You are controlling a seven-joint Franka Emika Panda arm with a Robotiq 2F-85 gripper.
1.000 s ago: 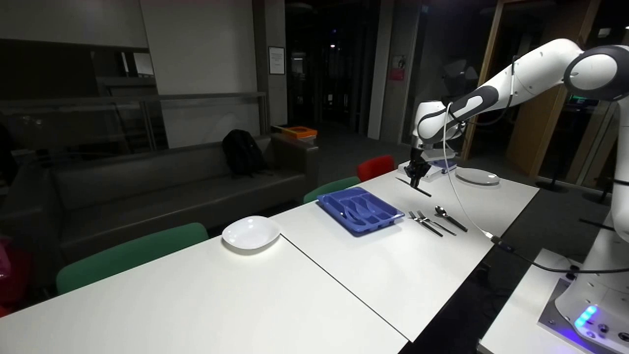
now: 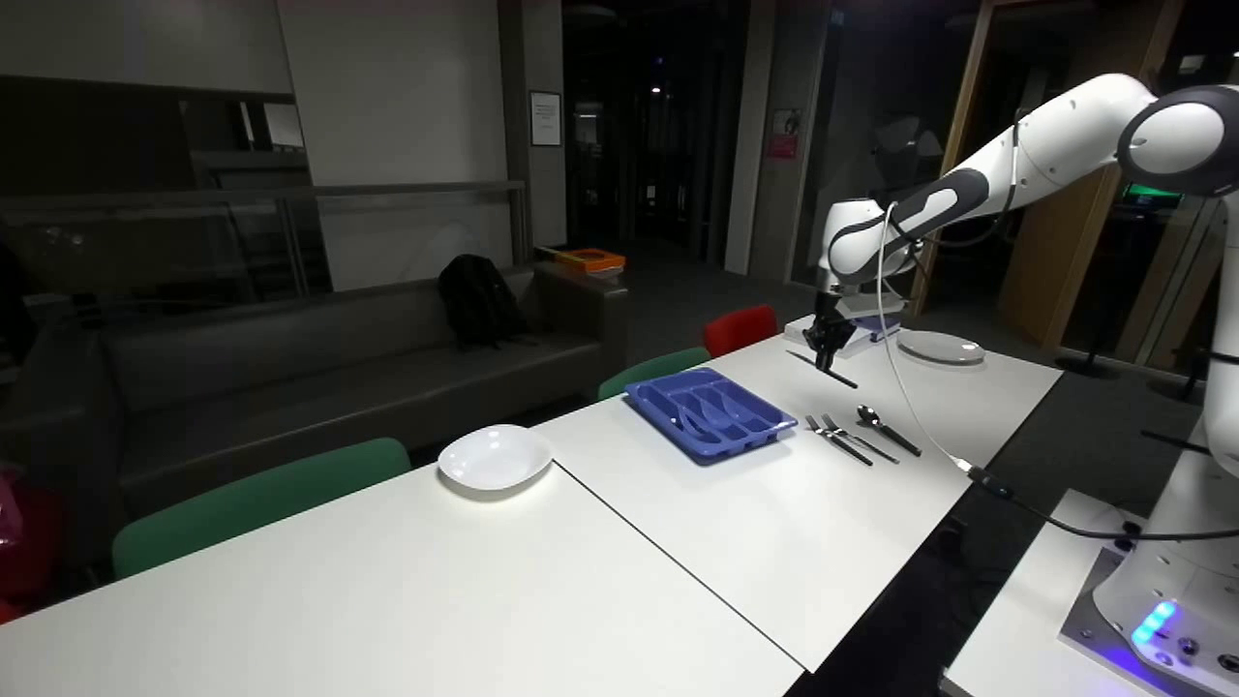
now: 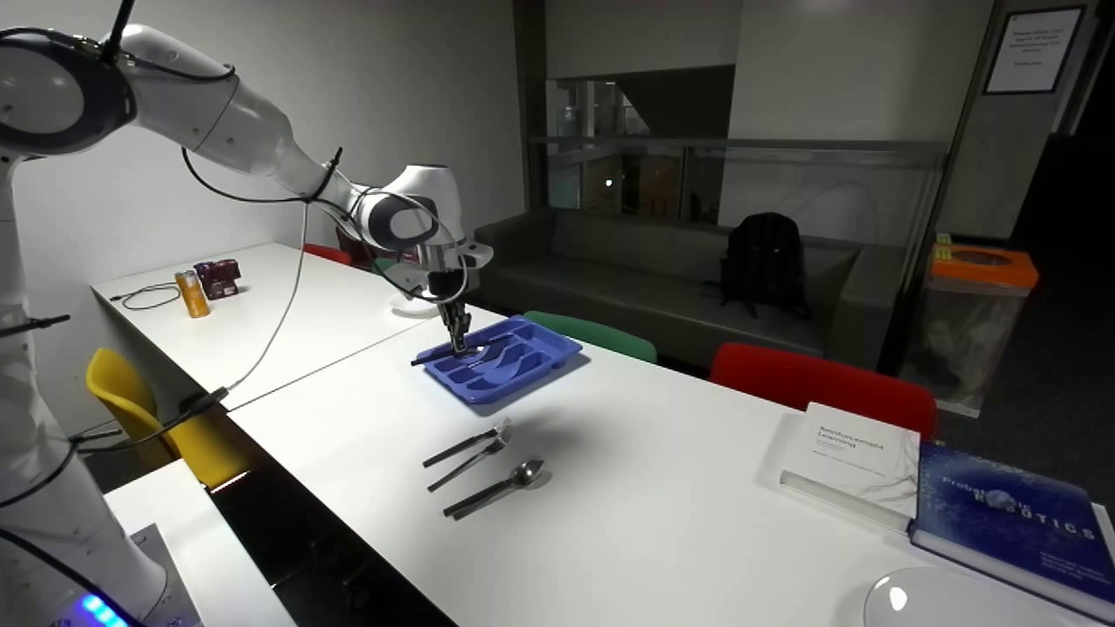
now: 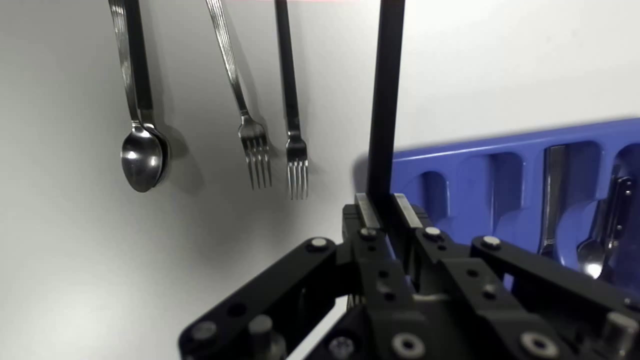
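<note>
A long dark knife-like utensil [image 4: 385,102] with a black handle is pinched between the fingers of my gripper. In exterior view 1 this utensil [image 2: 844,379] is held roughly level above the table, and my gripper [image 2: 826,362] sits around its middle. The blue cutlery tray [image 4: 516,143] lies to the right of the gripper in the wrist view, with some cutlery in its compartments. Two forks [image 4: 253,147] and two overlapping spoons [image 4: 141,159] rest on the white table to the left. The utensil's far end runs out of frame at the top of the wrist view.
A white bowl [image 2: 496,458] stands on the adjoining table. Books [image 3: 852,460] and a pale plate [image 3: 946,601] occupy the opposite end. A cable [image 2: 909,395] hangs from the arm beside the loose cutlery. Bare table surrounds the forks and spoons.
My gripper, holding the dark utensil, has shifted slightly to the right in exterior view 1. The tray, loose cutlery and bowl have stayed in place.
</note>
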